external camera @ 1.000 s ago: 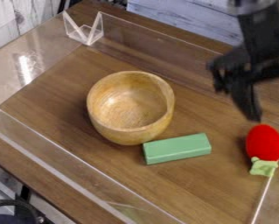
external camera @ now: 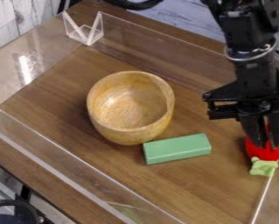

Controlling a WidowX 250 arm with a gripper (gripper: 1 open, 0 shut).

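The black gripper [external camera: 261, 131] hangs at the right, its tips down at a red strawberry-like object [external camera: 265, 150] with a pale green leafy end. Its fingers look close together over the top of the red object; whether they touch it cannot be told. A wooden bowl [external camera: 129, 118] stands left of centre, empty. A green rectangular block [external camera: 177, 149] lies just below and right of the bowl.
The wooden tabletop [external camera: 72, 157] is bordered by clear plastic edging at the left and right, with a clear angular piece [external camera: 84, 30] at the upper left. The middle back of the table is free.
The gripper has come down from the upper right over the red object, which it now partly hides. The bowl and green block have not moved.
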